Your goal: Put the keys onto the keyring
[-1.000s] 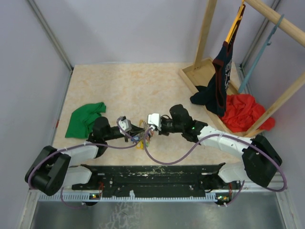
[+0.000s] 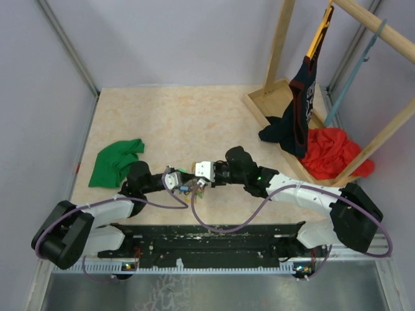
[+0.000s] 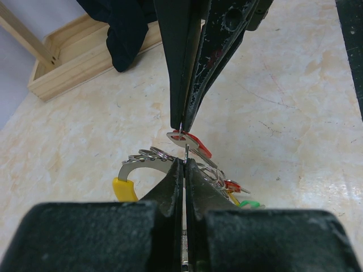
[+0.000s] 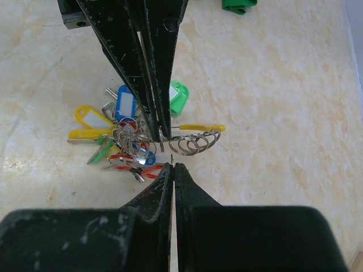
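Both grippers meet over the bunch of keys and tags at the table's centre. In the left wrist view my left gripper is shut, a thin metal piece upright at its tips. My right gripper is shut just above it, at a silver key [image 3: 178, 137] with red behind. Beneath are a curved metal holder with yellow end [image 3: 125, 190] and wire rings [image 3: 153, 153]. In the right wrist view, rings [image 4: 193, 144], a blue tag [image 4: 125, 102], a yellow tag [image 4: 91, 117] and a green tag [image 4: 178, 99] show. Whether either tip grips the metal is hard to tell.
A green cloth [image 2: 113, 162] lies at the left. A wooden rack [image 2: 266, 100] with a dark hanging top and red cloth [image 2: 331, 155] stands at the right. The back of the table [image 2: 175, 116] is clear.
My right gripper has shifted slightly toward the front and left over the past second. The left gripper has moved slightly as well, staying at the bunch.
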